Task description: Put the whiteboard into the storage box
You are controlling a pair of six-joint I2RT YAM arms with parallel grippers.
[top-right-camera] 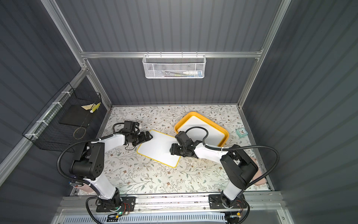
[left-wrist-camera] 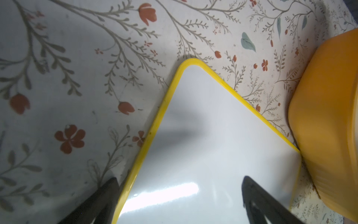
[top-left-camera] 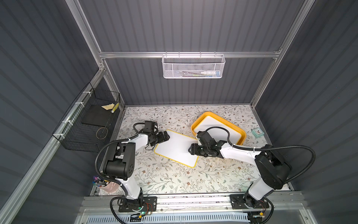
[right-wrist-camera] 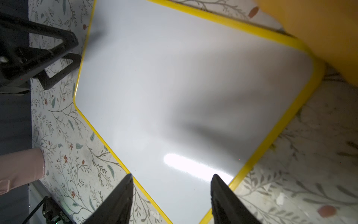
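A white whiteboard (top-left-camera: 176, 148) with a yellow edge lies flat on the floral table, slanted between the two arms. Behind it to the right stands an orange storage box (top-left-camera: 242, 136) with a white inside; the board's far right corner is close against the box wall (left-wrist-camera: 324, 112), and I cannot tell if they touch. My left gripper is open over the board's left end, one finger near the yellow edge. Above the right end my right gripper is also open, with its fingers around the near corner region. Neither visibly grips the board.
A small teal clock (top-left-camera: 257, 132) sits right of the box. On the left wall hangs a black wire basket (top-left-camera: 93, 123), and a white mesh basket (top-left-camera: 193, 69) is on the back wall. A pink pot (right-wrist-camera: 22, 168) stands front left. The front table middle is clear.
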